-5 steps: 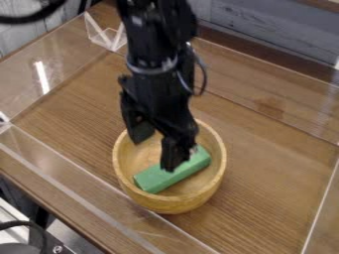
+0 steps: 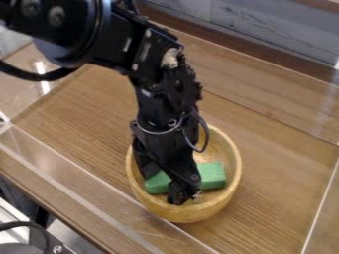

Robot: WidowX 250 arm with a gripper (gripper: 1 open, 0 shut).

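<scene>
My black gripper [image 2: 166, 174] is lowered into a round yellow wooden bowl [image 2: 223, 198], its fingers apart around a green block [image 2: 207, 177] lying in the bottom. One end of the block shows to the right and another part to the left; its middle is hidden behind the gripper. I cannot tell whether the fingers touch it.
The bowl stands on a wooden tabletop [image 2: 272, 129] near a front edge at lower left. The table to the right and behind is clear, with a pale wall at the back. A black cable is at the lower left.
My gripper has come down into the bowl over the green block, which now shows partly hidden and lying more level.
</scene>
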